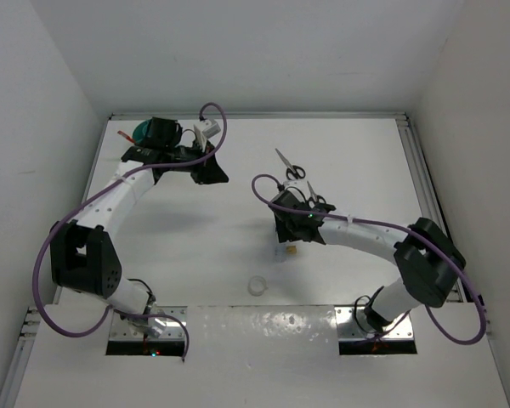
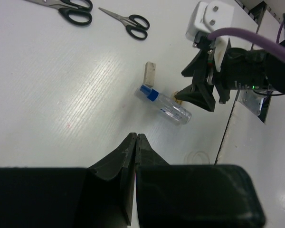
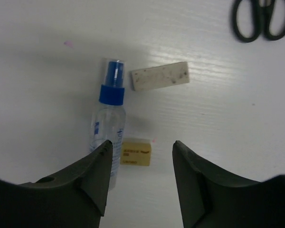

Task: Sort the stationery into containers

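Note:
A clear bottle with a blue cap (image 3: pixel 110 116) lies on the table, seen in both wrist views. Beside it lie a small tan block (image 3: pixel 137 153) and a longer whitish block (image 3: pixel 160 76). Above them, my right gripper is open, its fingers apart with the tan block in the gap between them; the left finger overlaps the bottle in this view. My left gripper is shut, nothing showing between its fingertips, and hangs over the left-centre of the table. A teal container (image 1: pixel 141 130) at the back left is partly hidden by the left arm.
Two pairs of scissors (image 1: pixel 294 172) (image 2: pixel 133 23) lie behind and right of the right gripper. A red stick (image 1: pixel 126 137) shows by the container. A clear ring (image 1: pixel 257 286) lies near the front edge. The table's left middle is clear.

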